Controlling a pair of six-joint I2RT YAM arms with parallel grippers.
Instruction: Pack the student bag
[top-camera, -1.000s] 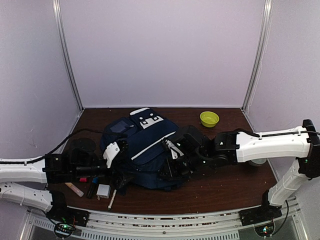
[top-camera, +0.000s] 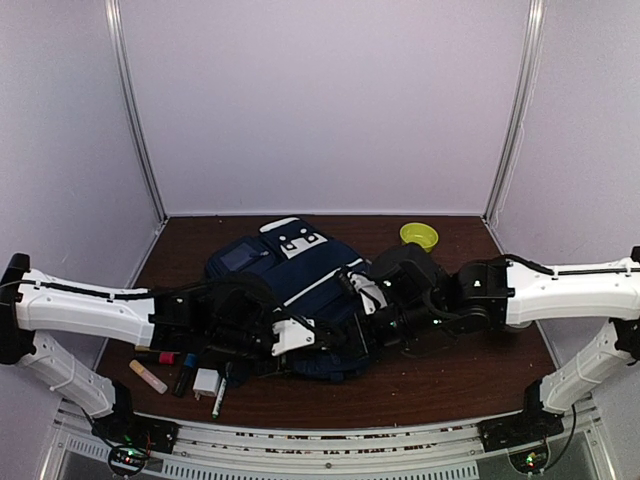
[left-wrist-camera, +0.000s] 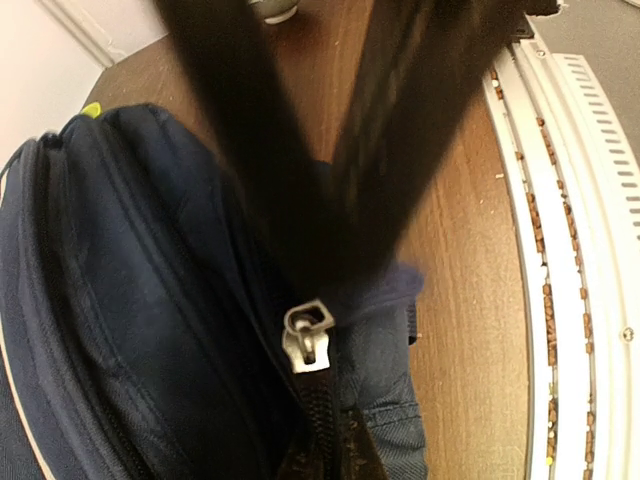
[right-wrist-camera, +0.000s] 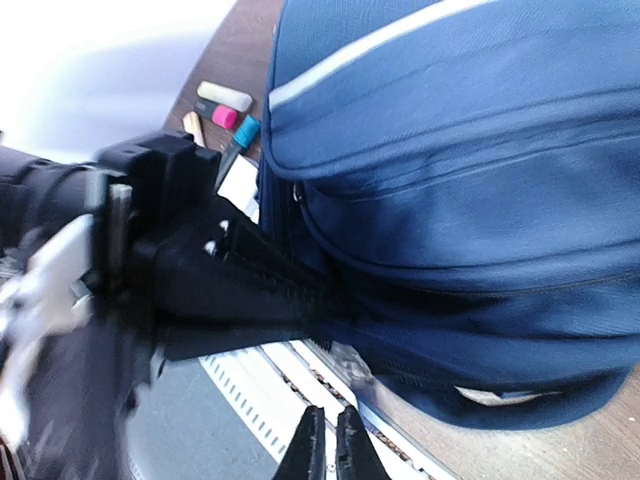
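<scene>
A navy backpack (top-camera: 300, 270) with white trim lies mid-table. In the left wrist view, its silver zipper pull (left-wrist-camera: 307, 335) sits on the dark zipper. My left gripper is shut by the zipper tape; I cannot tell whether cloth is between its tips. The right gripper's dark fingers (left-wrist-camera: 240, 120) blur across that view, close above the pull. In the right wrist view, my right gripper is slightly open, a narrow gap between its tips and nothing seen there. The left gripper's black fingers (right-wrist-camera: 250, 300) reach the bag's edge.
Left of the bag lie a pale pink stick (top-camera: 148, 376), a dark blue-capped marker (top-camera: 185, 375), a white block (top-camera: 207, 382) and a white pen (top-camera: 220, 398). A yellow bowl (top-camera: 419, 236) stands at the back right. Both arms crowd together over the bag's front.
My left gripper has moved right along the bag's front, towards the right gripper. The right arm has shifted slightly right. Their ends are now close together.
</scene>
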